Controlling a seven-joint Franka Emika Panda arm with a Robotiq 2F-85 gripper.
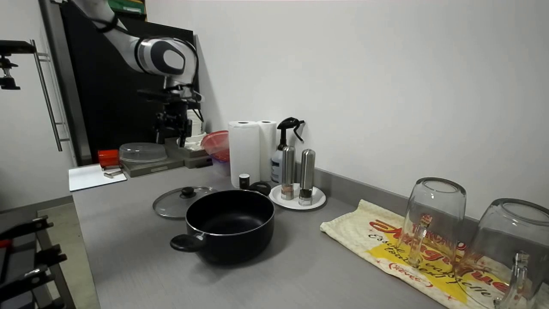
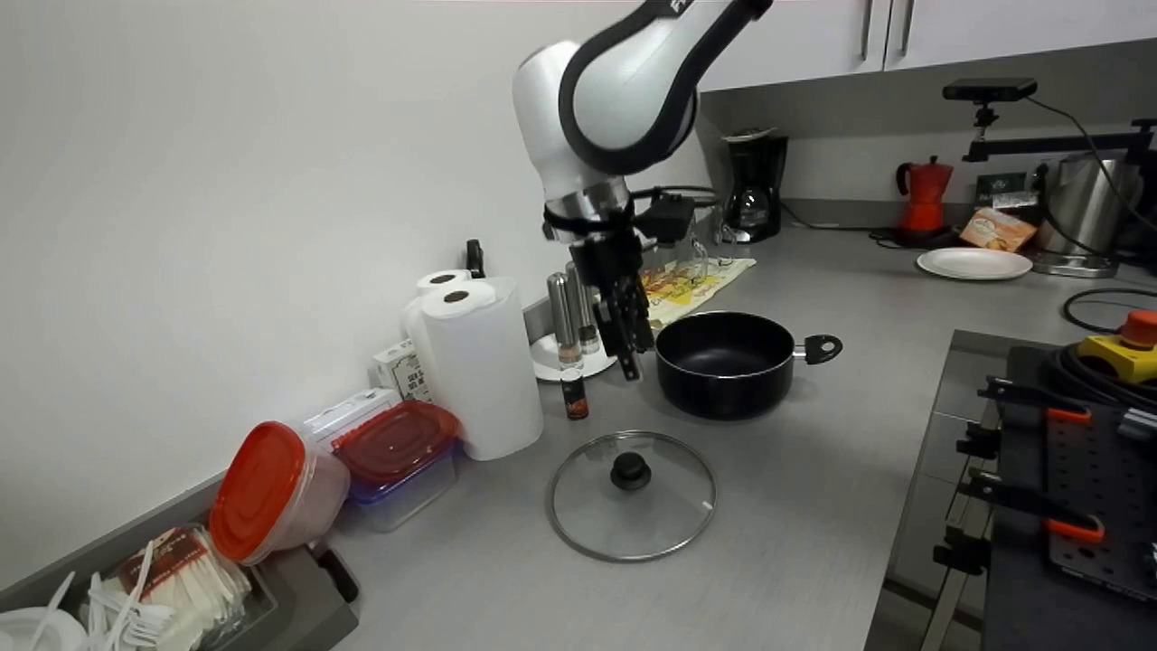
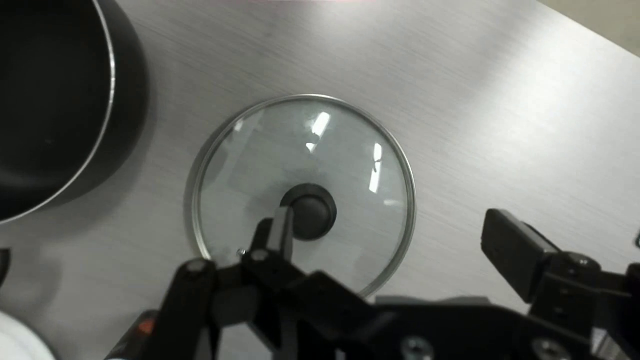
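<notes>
A glass lid (image 3: 360,150) with a black knob (image 3: 313,217) lies flat on the counter, knob up. The black pot (image 1: 231,242) stands upright beside it, uncovered, and its inside looks empty. My gripper is open and points down, with no object held between its fingers. In the wrist view one finger (image 3: 279,231) overlaps the knob's edge; the other (image 3: 510,249) appears over bare counter past the lid's rim. From exterior view 2, the gripper (image 2: 631,345) hangs well above the counter, so finger and knob are apart.
Paper towel rolls (image 2: 483,369), a small spice jar (image 2: 574,394) and a white plate (image 1: 318,201) with two grinders line the wall side. Lidded food containers (image 2: 396,461) stand farther along. Glass jars (image 1: 432,221) rest on a printed cloth (image 1: 360,226). The counter's front side is clear.
</notes>
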